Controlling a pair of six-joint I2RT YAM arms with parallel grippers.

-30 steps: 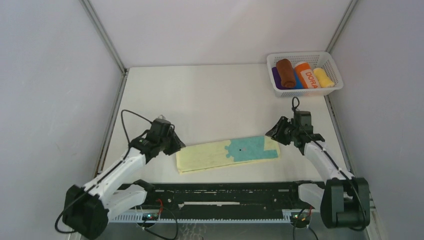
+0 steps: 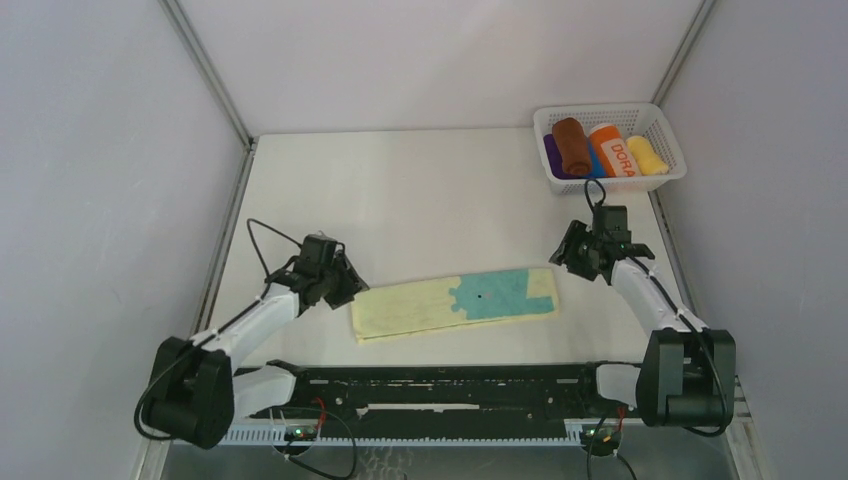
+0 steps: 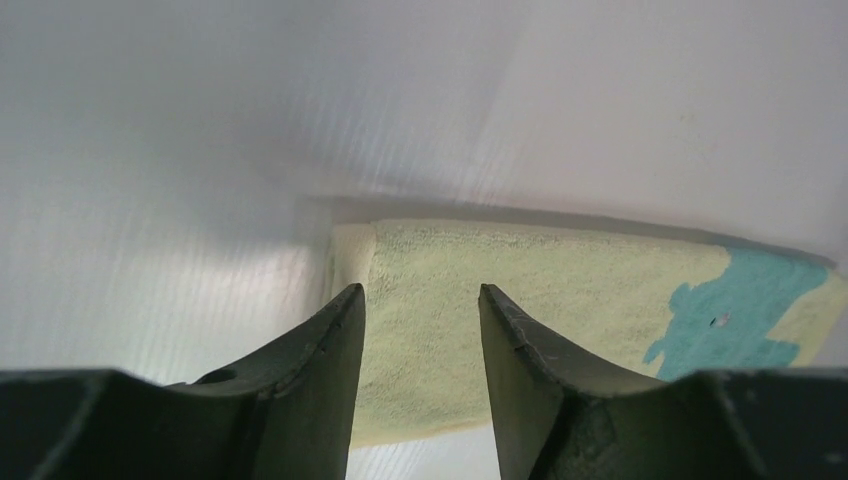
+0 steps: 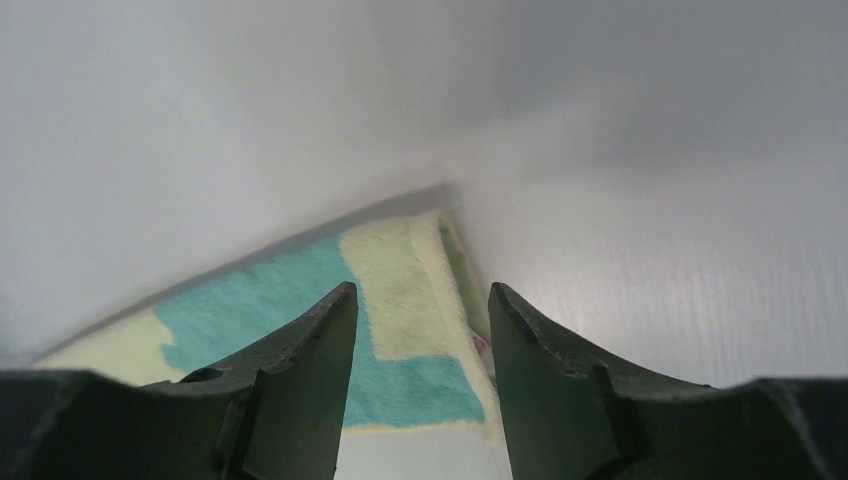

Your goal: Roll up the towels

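Observation:
A folded pale yellow towel (image 2: pixel 410 310) with a teal patch (image 2: pixel 495 290) lies lengthwise across the front of the table. My left gripper (image 2: pixel 355 287) hangs just above its left end, fingers apart; in the left wrist view the towel (image 3: pixel 520 290) lies beneath the fingertips, with none of it visibly held. My right gripper (image 2: pixel 562 250) stands open above and right of the towel's right end, which shows in the right wrist view (image 4: pixel 390 260) below the parted fingers.
A white basket (image 2: pixel 550 180) at the back right holds several rolled towels (image 2: pixel 573 147). The back and middle of the white table (image 2: pixel 380 200) are otherwise clear.
Over the last second the right gripper has risen or moved back, away from the towel's right end. The left arm has shifted slightly; the towel lies much as before, slightly shifted.

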